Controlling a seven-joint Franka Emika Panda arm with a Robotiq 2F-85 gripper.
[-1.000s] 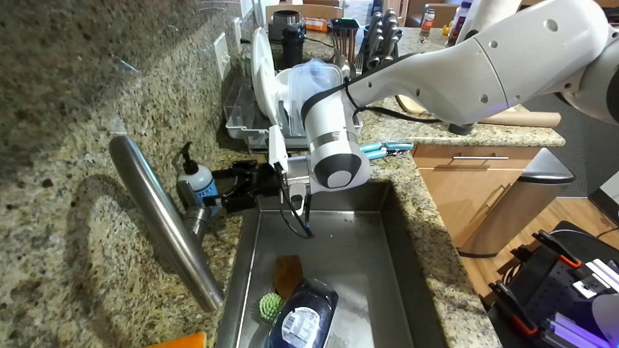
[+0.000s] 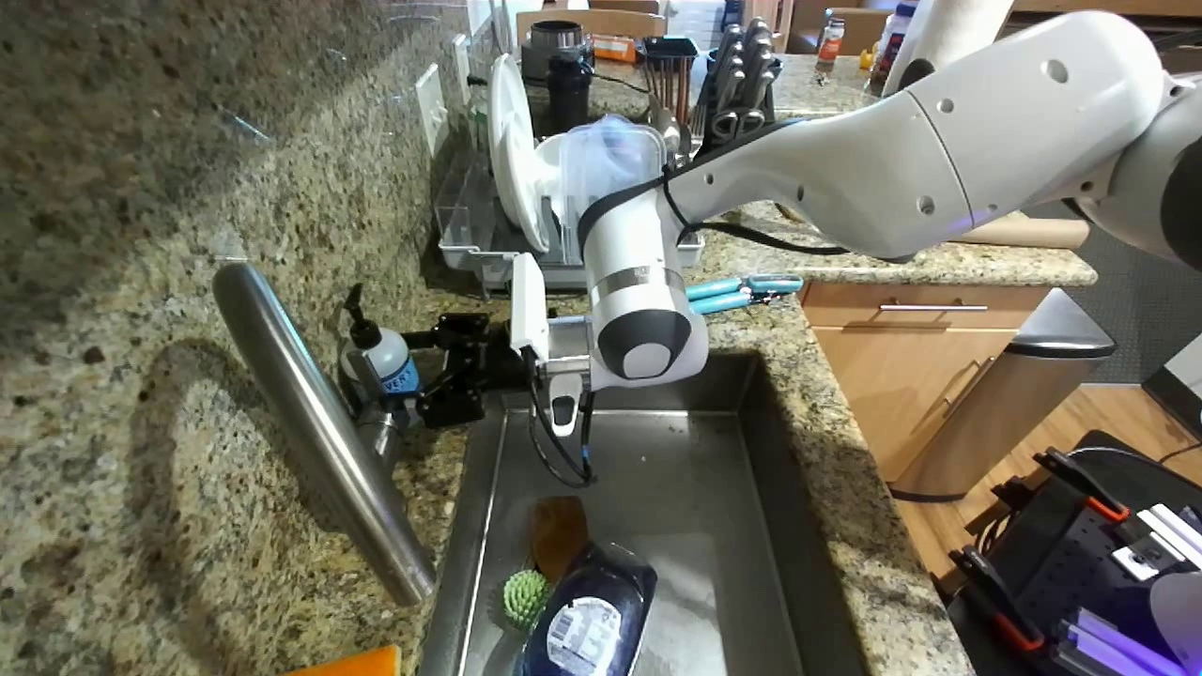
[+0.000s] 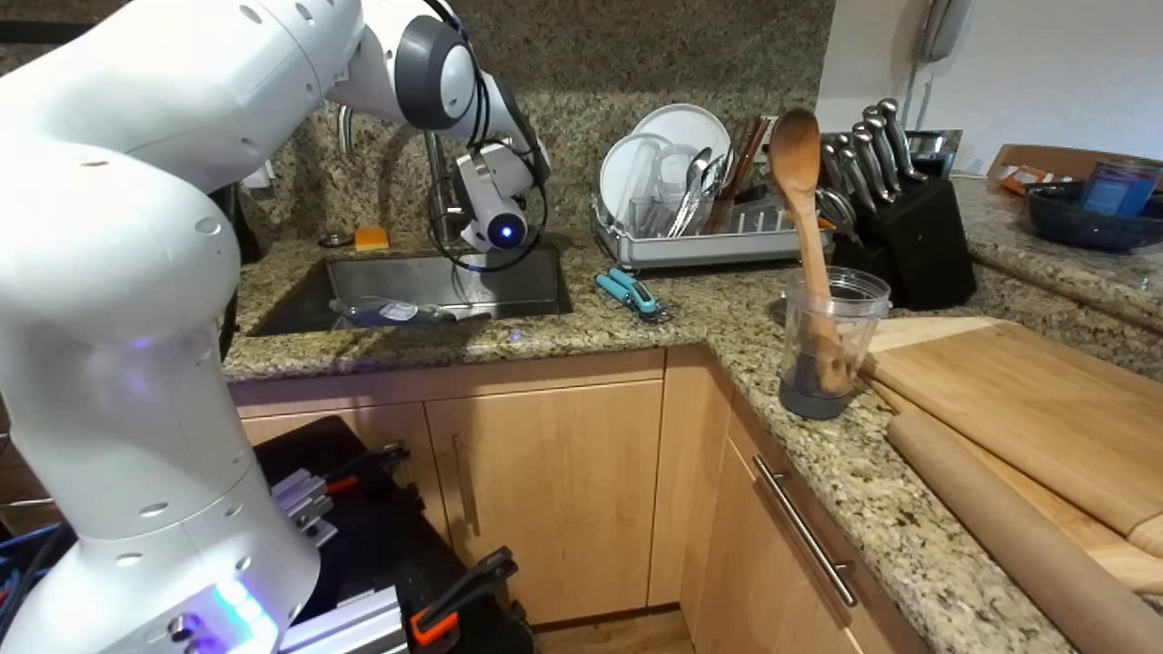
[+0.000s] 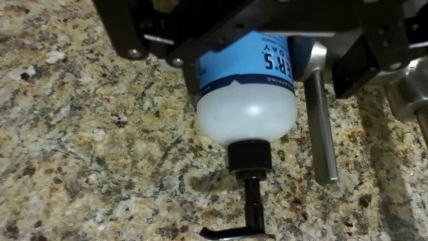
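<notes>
A white soap bottle (image 2: 389,356) with a blue label and black pump stands upright behind the sink, near the wall and faucet. My gripper (image 2: 418,374) has come in from the sink side. Its fingers stand open, one finger on either side of the bottle's labelled part. In the wrist view, the bottle (image 4: 246,110) appears upside down between the widely spread fingers of the gripper; a gap shows on the right side. The bottle's base is hidden. The fingers are out of sight in exterior view 2.
The steel faucet (image 2: 327,439) rises right beside the bottle. In the sink (image 2: 687,473) lie a dark bottle (image 2: 592,620), a green scrubber (image 2: 526,597) and a brown piece (image 2: 560,535). A dish rack (image 2: 496,261) and a teal-handled tool (image 2: 721,295) sit beyond; the sink's far half is clear.
The fingers have spread wider around the bottle. The arm's wrist has shifted slightly left and down in exterior view 1, and the bottle now appears a little lower and further left.
</notes>
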